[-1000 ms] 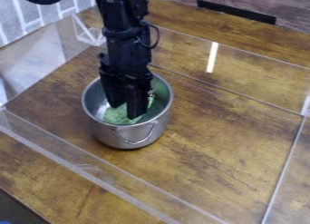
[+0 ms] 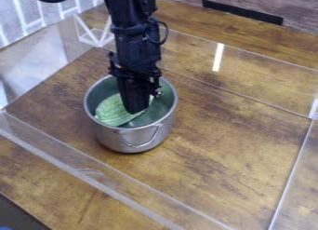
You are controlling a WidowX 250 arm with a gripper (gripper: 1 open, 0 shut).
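A silver metal pot (image 2: 132, 137) with a wire handle stands on the wooden table. My black gripper (image 2: 134, 105) reaches down into it from above, its lower part over a green item (image 2: 112, 109) lying inside. The green item shows mostly on the left side of the pot's interior. The fingertips are dark and partly hidden among the pot's contents, so what is between them does not show clearly; the gripper looks shut.
Clear plastic panels or strips lie along the left and right of the table (image 2: 236, 159). A white crate-like object (image 2: 25, 15) is at the back left. The table to the right of the pot is clear.
The gripper has shifted slightly within the pot, and more of the green item now shows on its left side. The pot has stayed about where it was.
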